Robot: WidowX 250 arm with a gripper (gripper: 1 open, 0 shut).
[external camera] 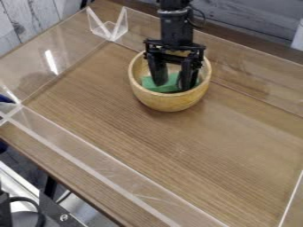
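A round wooden bowl (172, 99) sits on the wooden table, holding a green object (159, 84). My black gripper (171, 74) hangs from above into the bowl, its fingers down around the green object. Whether they touch it, or how far they are apart, is hard to tell.
A small clear plastic container (108, 23) stands at the upper left. Black cables lie at the lower left corner. The wooden table (178, 168) is clear in front of the bowl and to its right.
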